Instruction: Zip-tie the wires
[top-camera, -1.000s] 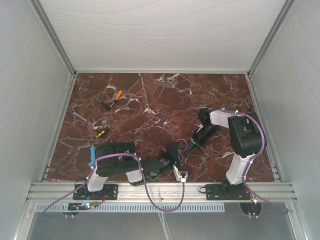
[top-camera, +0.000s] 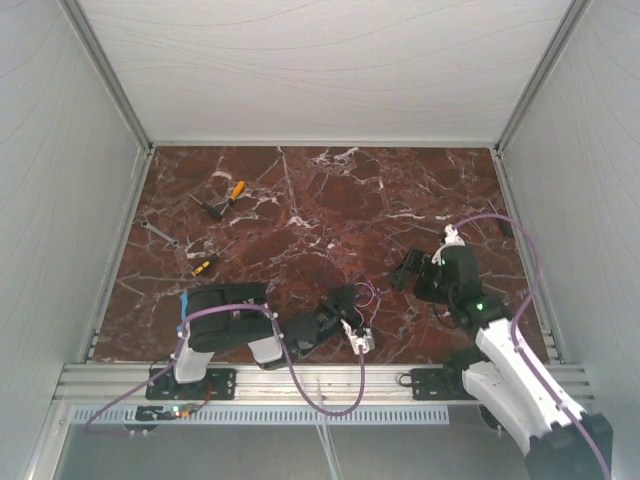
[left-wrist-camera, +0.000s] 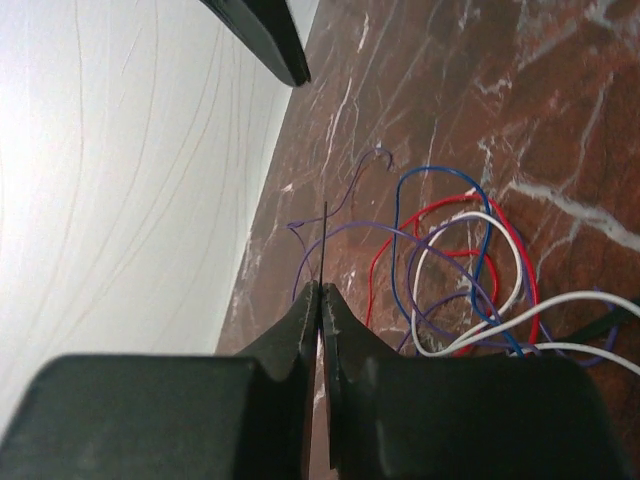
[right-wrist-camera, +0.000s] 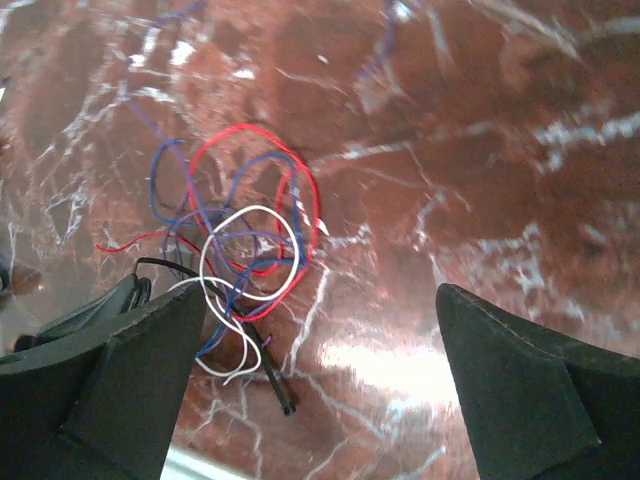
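Observation:
A loose bundle of blue, red, white and purple wires lies coiled on the marble table, also seen in the left wrist view as tangled wires (left-wrist-camera: 470, 255). My left gripper is shut beside the bundle, with a thin black strip (left-wrist-camera: 324, 235), apparently a zip tie, standing out of its fingertips. In the right wrist view the black strip (right-wrist-camera: 165, 263) curves from the left gripper toward the wires. A black rod-like end (right-wrist-camera: 275, 385) shows below them; how they join is hidden. My right gripper is open above the table, nothing between its fingers.
At the far left lie an orange-handled screwdriver, a black-handled one, a wrench (top-camera: 160, 233) and a yellow-handled tool (top-camera: 205, 265). A dark object (top-camera: 505, 228) rests near the right wall. The table's back and middle are clear.
My right gripper has drawn back to the right from the wires, and its arm has swung round toward the front right. The left arm stays almost still.

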